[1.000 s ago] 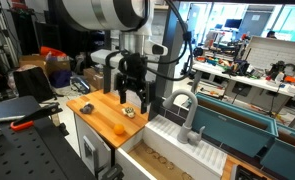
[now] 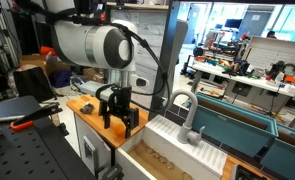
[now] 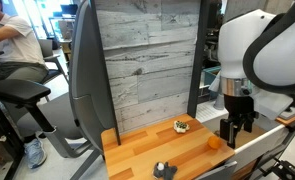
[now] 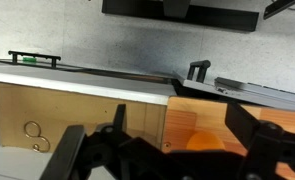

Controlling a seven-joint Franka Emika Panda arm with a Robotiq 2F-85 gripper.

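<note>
A round orange object (image 2: 118, 127) sits on the wooden surface (image 3: 145, 146) near its edge. My gripper (image 2: 115, 121) hangs above it in exterior view 1, its two dark fingers spread apart. In exterior view 2 the gripper (image 3: 237, 132) appears to the right of the orange object (image 3: 214, 142) and a little higher. From the wrist, the orange object (image 4: 204, 141) shows low in the frame, between the wide-set fingers (image 4: 249, 140) and closer to the right one. Nothing is held.
Beside the wooden surface lies an open white drawer (image 2: 139, 156) with a light brown bottom. A grey faucet (image 2: 185, 95) rises behind the drawer. Also on the wood are a small patterned item (image 3: 181, 126) and a grey item (image 3: 164, 170).
My gripper has come down and leftward in exterior view 1, from above the small patterned item to over the orange object. The orange object stays put.
</note>
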